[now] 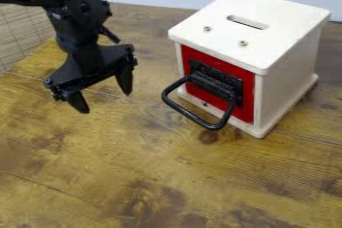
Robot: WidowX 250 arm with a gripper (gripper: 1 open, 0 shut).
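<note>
A white box (287,92) with a slot and two screws on top stands at the right, with a red front panel (197,59) facing left. A black loop handle (201,119) on a dark mount sticks out from that panel. At the left, my black gripper (103,90) hangs open above the wooden floor, pointing down, to the left of the box and apart from the handle. Nothing shows between its fingers.
The wooden surface (147,182) is clear in the foreground and between gripper and box. A beige woven panel (27,42) is at the far left, and a white wall runs along the back.
</note>
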